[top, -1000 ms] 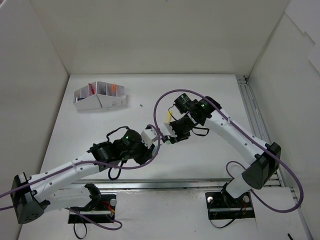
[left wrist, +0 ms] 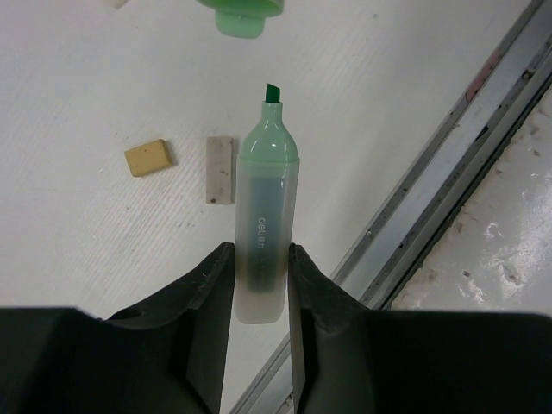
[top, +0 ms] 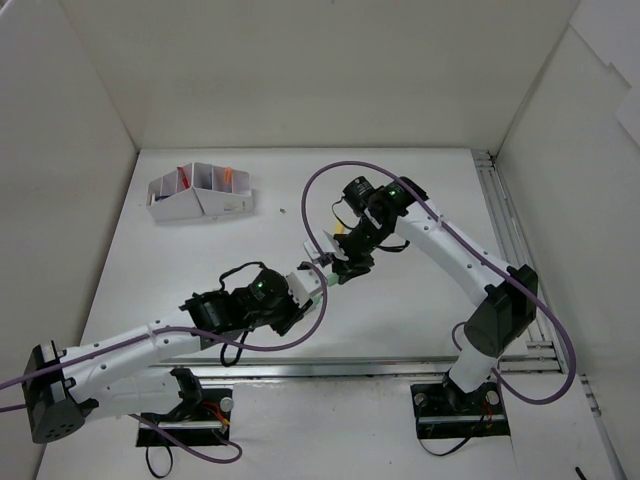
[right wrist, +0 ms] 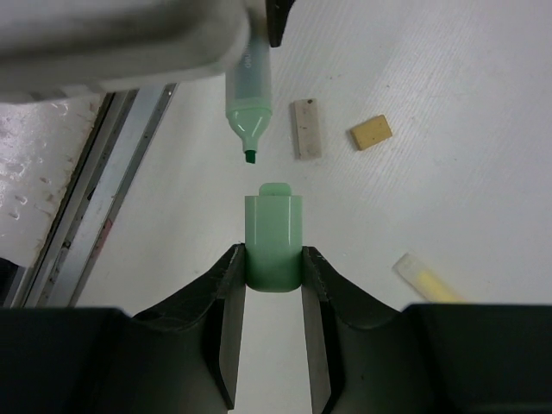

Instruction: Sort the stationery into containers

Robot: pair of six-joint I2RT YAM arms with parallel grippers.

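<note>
A green highlighter (left wrist: 266, 220) with its dark green tip bare stands between the fingers of my left gripper, which is shut on its clear body. My right gripper is shut on the light green cap (right wrist: 274, 233). In the right wrist view the marker's tip points at the cap, with a gap between them. Both grippers meet near the middle of the table in the top view, where they mostly hide marker and cap. At the back left stands a white divided container (top: 200, 192) with red and orange items in it.
On the table lie a small tan block, a grey-white bar and, in the right wrist view, a yellow-and-white piece (right wrist: 427, 278). A metal rail (top: 350, 367) runs along the front edge. The table's right side is clear.
The right arm has shifted a little too, and the two grippers now sit close together.
</note>
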